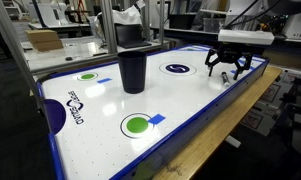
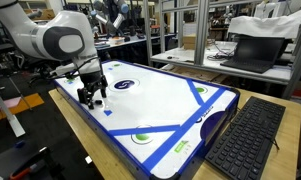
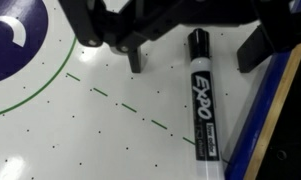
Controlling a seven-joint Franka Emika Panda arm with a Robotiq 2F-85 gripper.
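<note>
A black-and-white EXPO marker (image 3: 206, 115) lies on the white tabletop (image 1: 180, 95) close to the blue-taped edge. My gripper (image 1: 224, 71) is low over the marker's far end. In the wrist view, the fingers (image 3: 255, 52) stand wide apart on either side of its black end, with visible gaps on both sides. Open, the gripper holds nothing. In the second exterior view my gripper (image 2: 92, 103) is at the table's left side, and the marker is hard to make out there.
A black cup (image 1: 132, 73) stands on the table, well away from the gripper. Flat green circles and blue tape strips mark the surface. In the second exterior view, a keyboard (image 2: 247, 135) lies to the right of the white surface.
</note>
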